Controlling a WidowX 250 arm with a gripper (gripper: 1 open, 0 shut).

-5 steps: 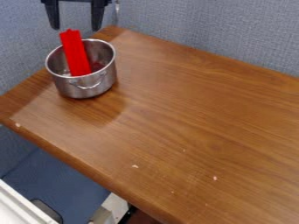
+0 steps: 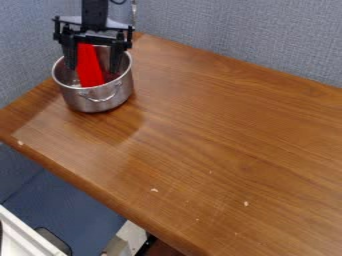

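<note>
A steel pot (image 2: pixel 98 96) with a wire handle sits on the wooden table near its back left corner. A red bar (image 2: pixel 90 66) stands inside it, leaning a little. My black gripper (image 2: pixel 91 52) has come down over the pot from above, its fingers at the top of the red bar. Whether it grips the bar is unclear.
The wooden table (image 2: pixel 214 150) is clear to the right and front. Grey walls run along the back and left. At the bottom left, below the table's edge, lie a blue floor area and a white object (image 2: pixel 19 236).
My gripper has moved down from above the pot to around the top of the red bar. The pot and bar look unmoved.
</note>
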